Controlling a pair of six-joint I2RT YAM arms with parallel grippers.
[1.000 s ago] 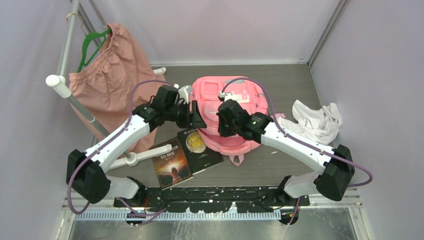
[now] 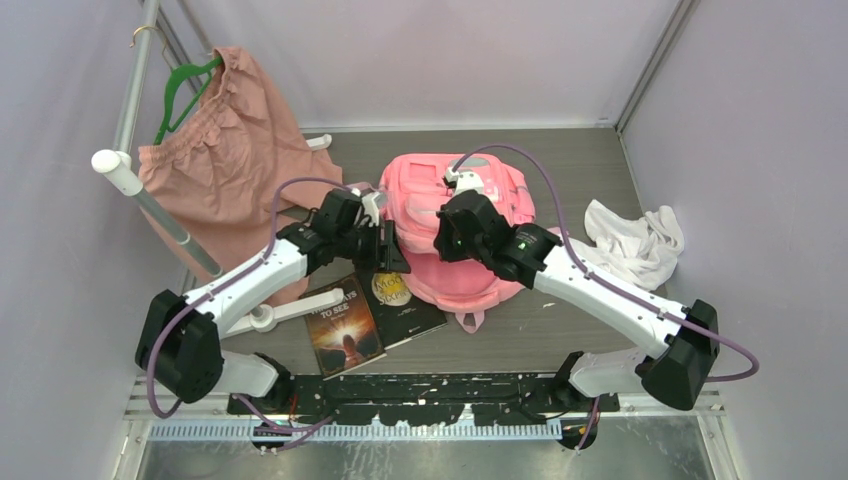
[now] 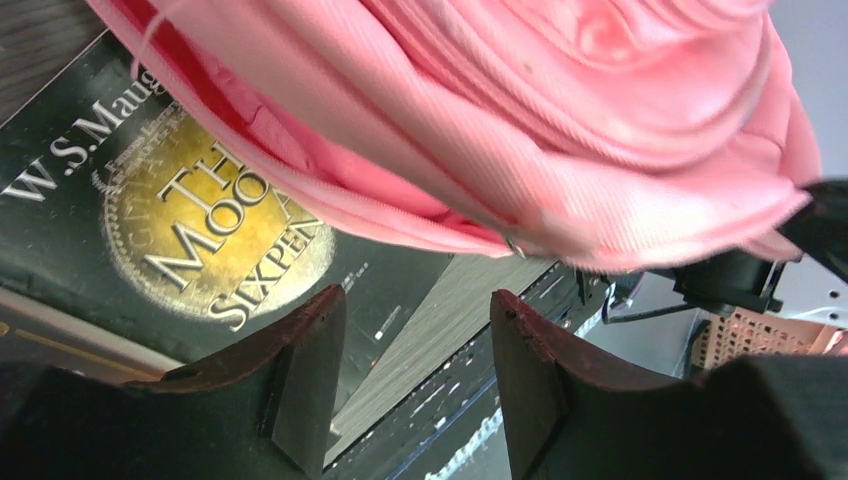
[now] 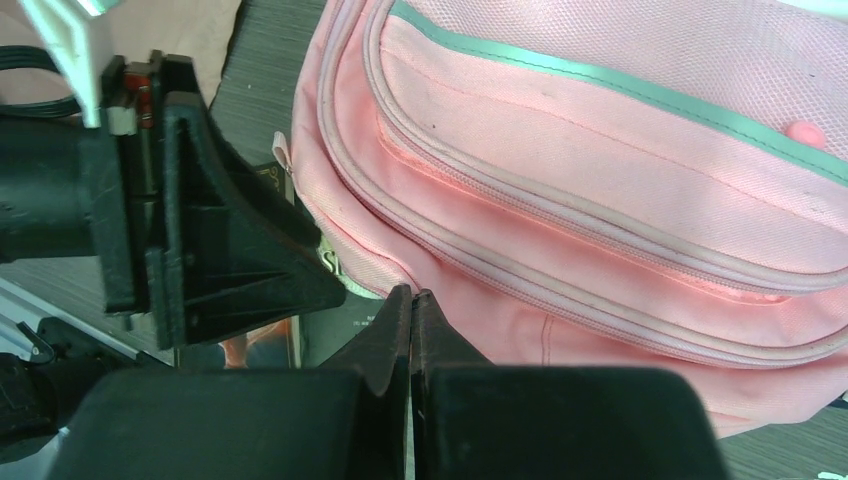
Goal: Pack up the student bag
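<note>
The pink backpack lies mid-table with its front flap raised near the grippers. My right gripper is shut on the backpack's pink edge. My left gripper is part open beside the bag's left lower edge, nothing between its fingers, over the dark Moon and Sixpence book. A second, orange-brown book lies to its left. In the left wrist view the bag's rim hangs just beyond the fingertips.
Pink shorts hang on a white rack at the left. A white cloth lies at the right. The back and front right of the table are bare.
My left gripper has moved down from the bag's upper left to above the dark book. My right gripper has shifted slightly right.
</note>
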